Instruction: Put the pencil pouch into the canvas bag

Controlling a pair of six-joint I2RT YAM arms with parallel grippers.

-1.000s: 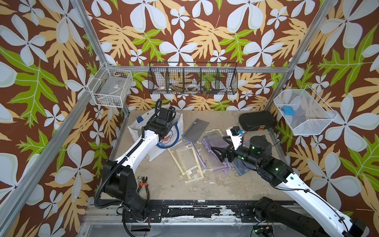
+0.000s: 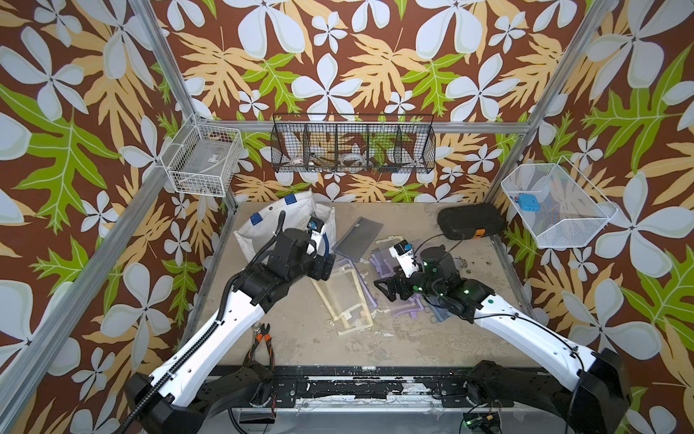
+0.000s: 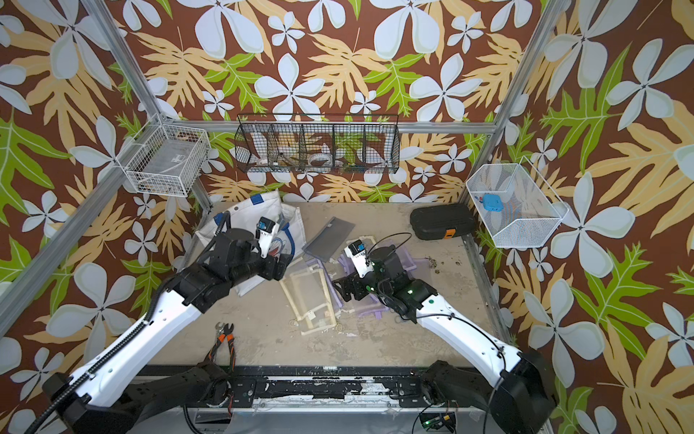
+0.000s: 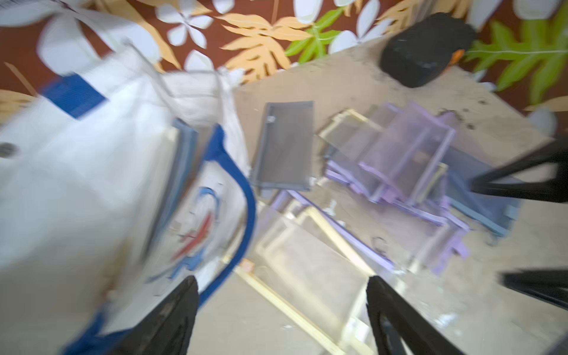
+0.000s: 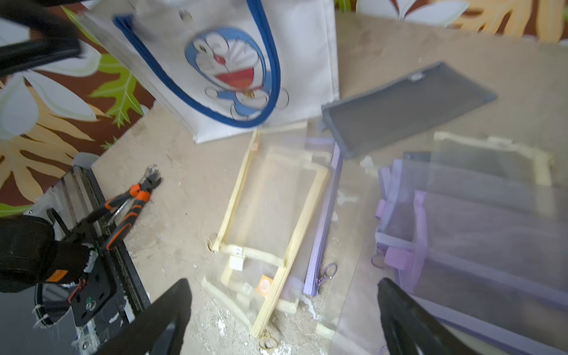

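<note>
The white canvas bag (image 5: 307,59) stands at the back left, a blue cartoon cat and a blue handle (image 5: 275,71) on its front. Inside its mouth, a blue and pale edge (image 4: 177,171) shows, too blurred to name. Mesh zip pouches lie flat on the table: a cream-edged pouch (image 5: 278,207), a grey pouch (image 5: 414,109), and overlapping lavender pouches (image 5: 485,236). My left gripper is open and empty beside the bag's front, above the table. My right gripper is open and empty above the cream and lavender pouches.
A black case (image 2: 471,221) lies at the back right. Orange-handled pliers (image 5: 131,204) lie near the front left. Wire baskets hang along the walls, among them a white mesh basket (image 2: 560,209) at right. Bare table shows along the front.
My left gripper has come from over the bag towards the front right, its arm swinging outward. My right gripper has shifted left towards the cream pouch. The pouches look unmoved.
</note>
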